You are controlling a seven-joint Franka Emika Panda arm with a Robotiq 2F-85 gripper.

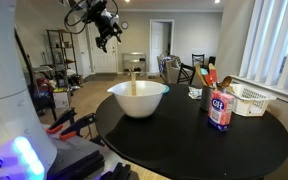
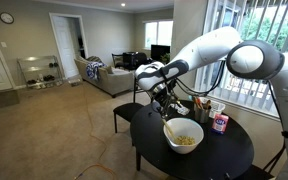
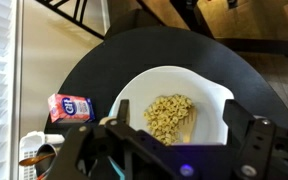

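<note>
A large white bowl stands upright on the round black table. In the wrist view, light-brown pieces lie in its bottom. A wooden utensil rises from the bowl, and a pale part of it shows among the pieces in the wrist view. High above the table, my gripper is apart from the bowl. From the wrist, the bowl appears below and between the spread fingers; the fingers are open with nothing between them.
A red and blue C&H package stands right of the bowl. Behind it are a dark utensil holder and a white basket. The front of the table is clear. A chair stands beside the table.
</note>
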